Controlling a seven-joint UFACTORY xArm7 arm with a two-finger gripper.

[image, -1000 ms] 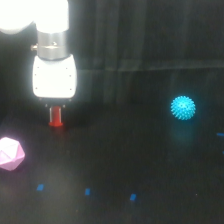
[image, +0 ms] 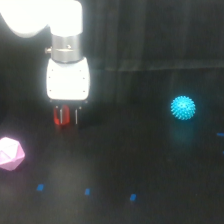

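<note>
The white arm comes down from the upper left, and its gripper points downward over the dark surface. Something red shows at the fingers, more to their left side; whether it is a held thing or part of the fingers is unclear. A pale pink faceted ball lies at the left edge, below and left of the gripper. Far to the right rests a spiky light-blue ball, well apart from the gripper.
Small blue marks, among them a left one, a middle one and a right one, dot the near surface. Between the gripper and the spiky ball the dark surface is clear. Dark cloth hangs behind.
The arm and gripper have shifted to the right and slightly lower, and the red part has moved right with them. Both balls are where they were.
</note>
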